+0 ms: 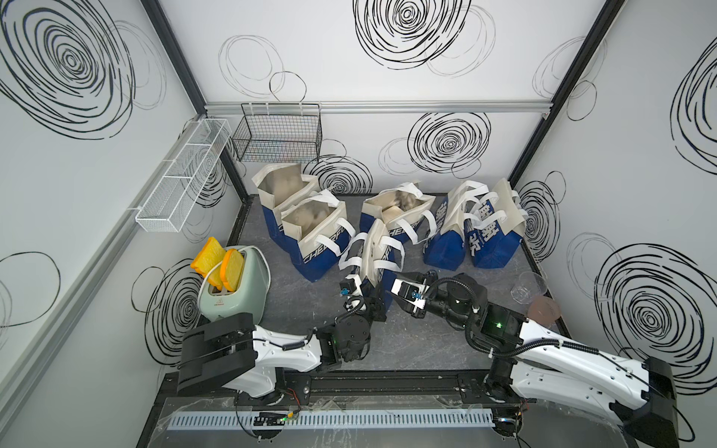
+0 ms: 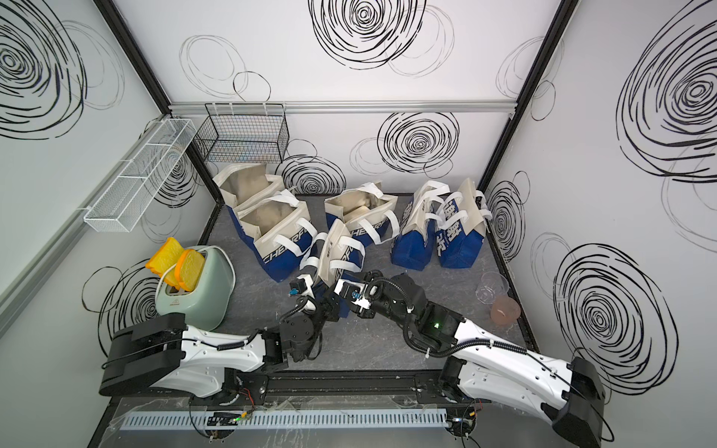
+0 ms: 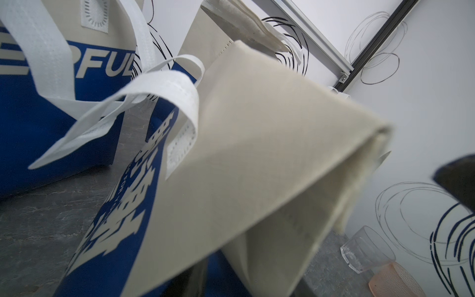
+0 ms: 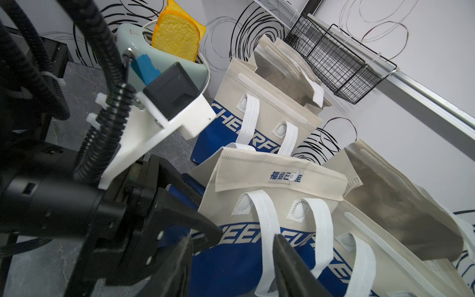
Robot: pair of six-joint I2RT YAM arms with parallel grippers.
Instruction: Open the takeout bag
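Observation:
The nearest takeout bag, blue and cream with white handles, stands mid-table; its cream top [image 4: 282, 170] is folded together and leans over. At this bag's side edge, my left gripper has its black fingers apart, one in front of the edge and one behind. In the left wrist view the bag's cream side [image 3: 247, 133] fills the middle, a folded gap showing at its lower right; that gripper's fingers are mostly hidden there. My right gripper is open just on the right of the bag, nothing gripped between its fingertips.
Other takeout bags stand behind: two wide-mouthed ones [image 1: 317, 246] at left, an open one [image 1: 396, 205] behind the nearest bag, two narrower ones [image 1: 496, 231] at right. A green toaster [image 1: 250, 295] sits left, clear cups [image 1: 528, 287] right. The front-centre table [image 1: 418, 347] is bare.

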